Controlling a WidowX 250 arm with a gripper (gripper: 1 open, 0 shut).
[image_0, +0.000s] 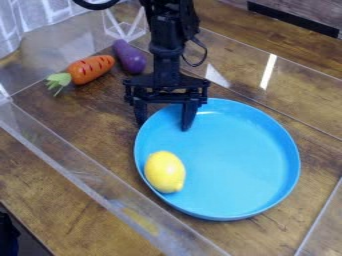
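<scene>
The black gripper (166, 104) is low over the back left rim of a blue plate (234, 165), its fingers spread open on either side, nothing seen held between them. Part of the rim is hidden behind it. A yellow lemon-like object (164, 171) lies on the front left of the plate.
An orange carrot (90, 71) and a purple eggplant-like object (128, 56) lie at the back left, left of the arm. Clear plastic walls edge the wooden surface (74, 155). Bare wood lies right of and behind the plate.
</scene>
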